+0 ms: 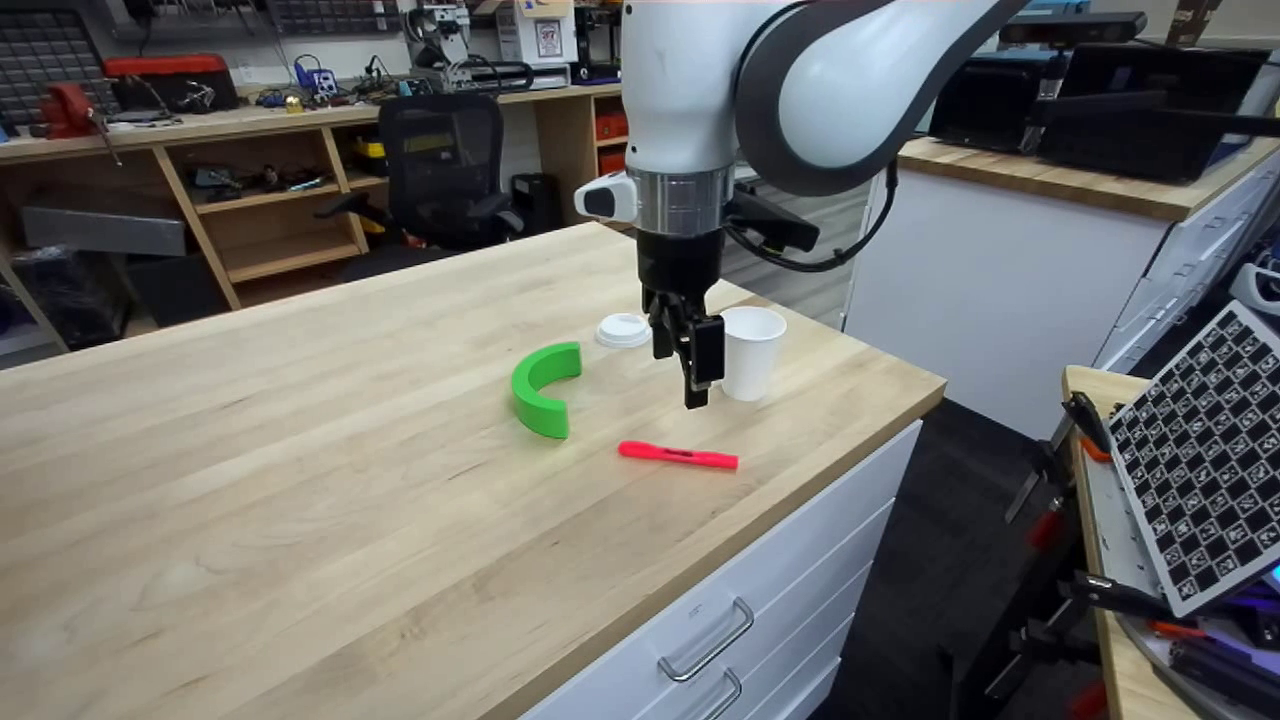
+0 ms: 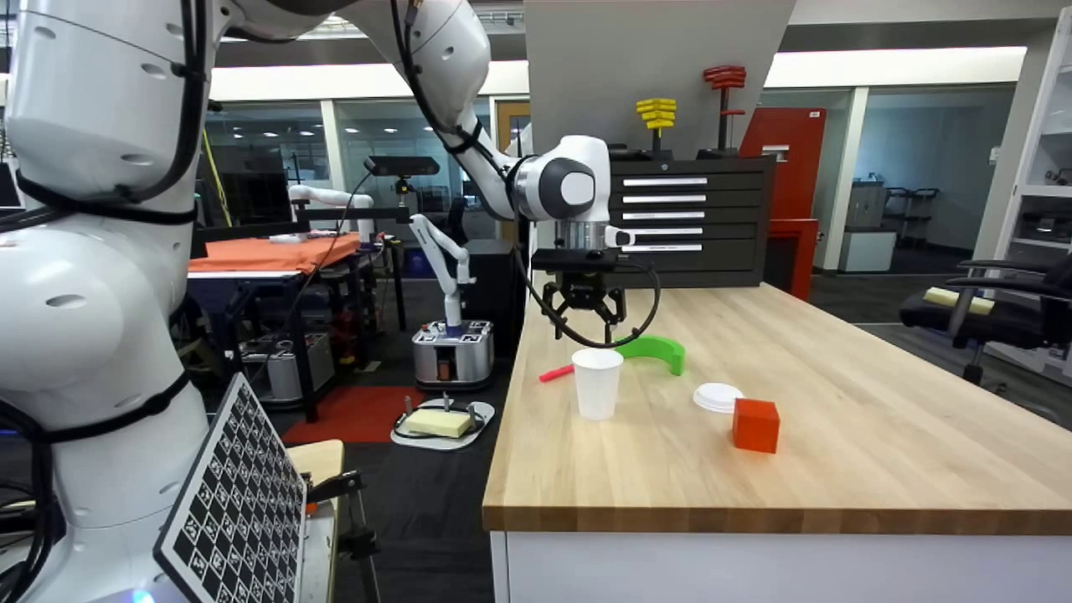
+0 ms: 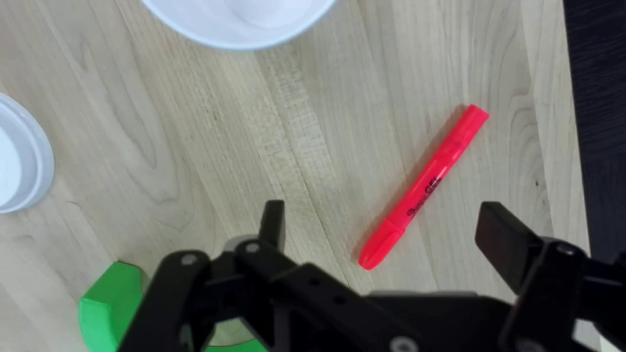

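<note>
Above the wooden table my gripper stands open, its two black fingers spread wide with only air between them. A pinkish-red marker (image 3: 423, 187) lies flat on the wood below, showing between the fingers in the wrist view; in exterior view 1 the marker (image 1: 679, 455) rests nearer the table's front edge than the gripper (image 1: 693, 372). The upright white paper cup (image 2: 598, 383) has its open mouth up. A green arc-shaped block (image 1: 534, 390) sits to the left of the gripper in exterior view 1, partly hidden by the gripper in the wrist view.
A white lid (image 2: 718, 397) lies flat on the table, and a red-orange cube (image 2: 755, 425) is close to it. The table edge (image 3: 578, 152) runs along the right of the wrist view. In exterior view 1 the table's left part is clear.
</note>
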